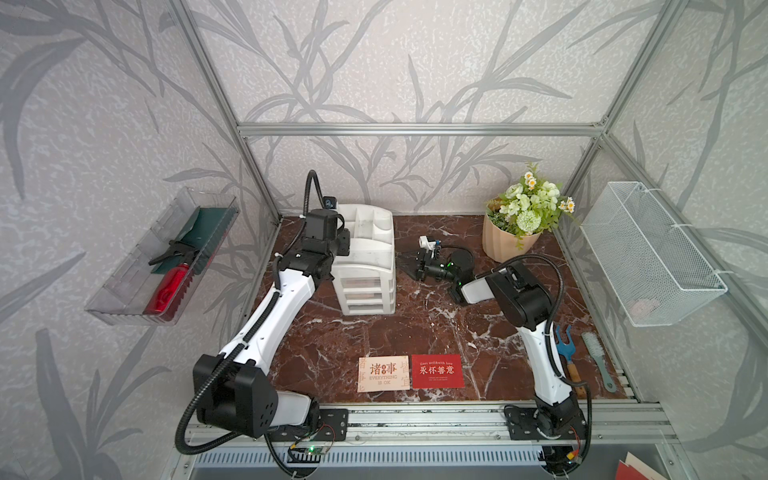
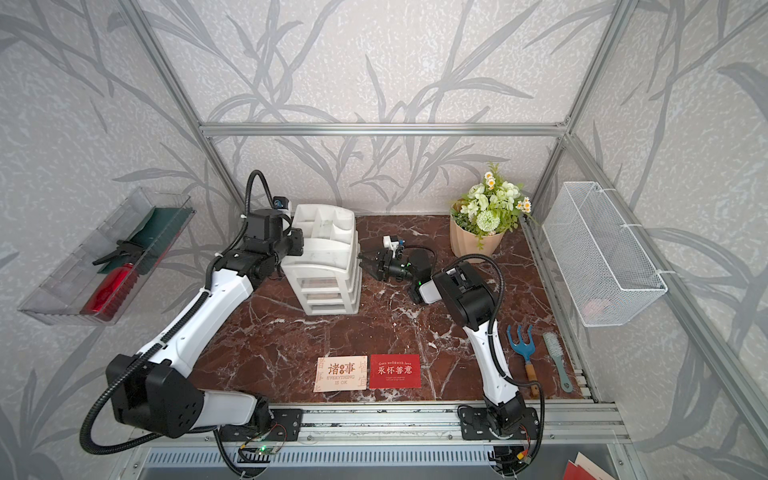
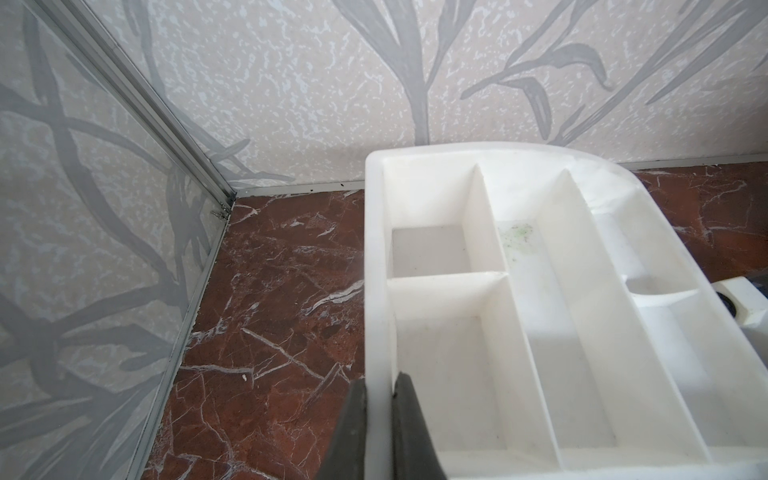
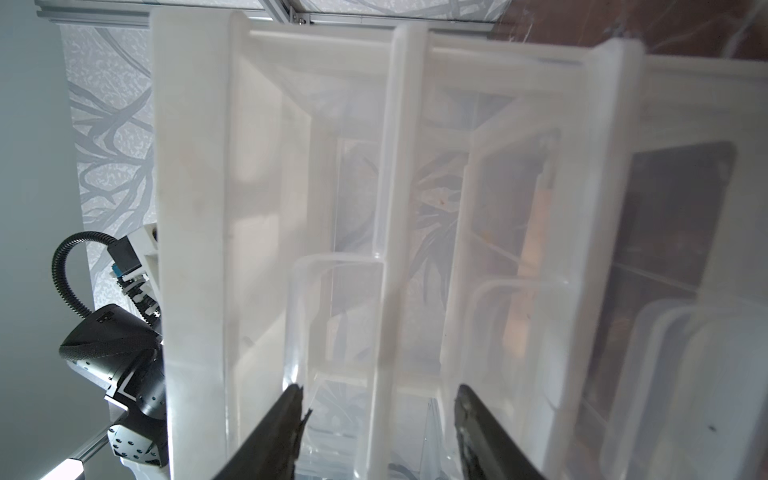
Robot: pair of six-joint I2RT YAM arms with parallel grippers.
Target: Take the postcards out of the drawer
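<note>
The white drawer cabinet (image 1: 364,254) stands left of centre. My left gripper is shut on the left rim of its open-topped tray (image 3: 448,280). To the right of the cabinet, my right gripper is open, facing the translucent drawer fronts (image 4: 428,296), with nothing gripped. All the drawers in the right wrist view look closed. Something pale orange (image 4: 524,296) shows blurrily through the middle drawer; what it is I cannot tell. On the table's front part lie a cream postcard (image 1: 383,373) and a red postcard (image 1: 437,371), side by side and flat.
A flower pot (image 1: 512,238) stands at the back right. Near the right edge lie a blue fork (image 1: 565,345) and a brush (image 1: 597,360). A mesh basket (image 1: 656,256) hangs on the right, a clear bin (image 1: 164,260) on the left. Bare table surrounds the postcards.
</note>
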